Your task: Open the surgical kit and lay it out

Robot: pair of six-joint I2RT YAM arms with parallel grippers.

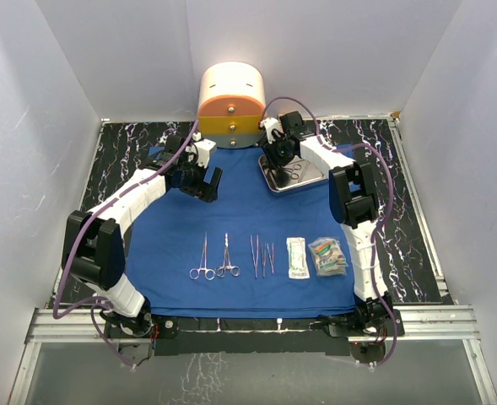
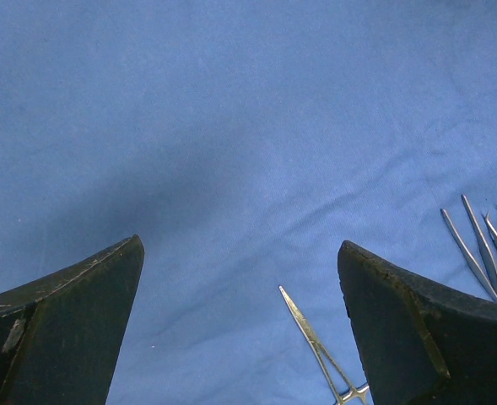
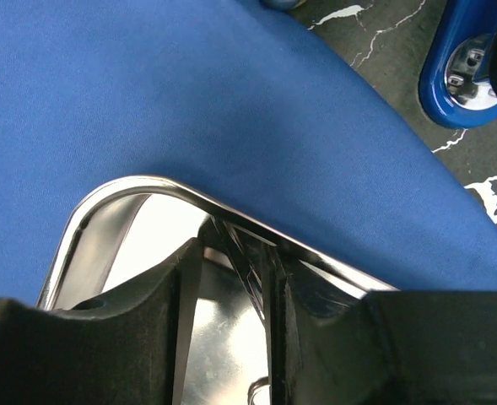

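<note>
The metal tray [image 1: 297, 187] lies on the blue cloth at the back right. Inside it is a ring-handled instrument [image 1: 295, 172], whose dark slender blades [image 3: 241, 268] lean near the rim in the right wrist view. Over the tray's left end, my right gripper has its fingers apart, with the blades in the gap between them; firm contact cannot be made out. My left gripper stands open and empty above bare cloth. At the front lie two ring-handled clamps [image 1: 226, 261], several slim tweezers [image 1: 262, 256], a white packet [image 1: 297, 258] and a clear pouch [image 1: 328, 256] with coloured contents.
A rounded drawer box [image 1: 231, 93] stands at the back, close to the tray's left. Dark marbled table [image 1: 400, 228] borders the blue cloth [image 1: 180, 236]. The cloth's middle is clear.
</note>
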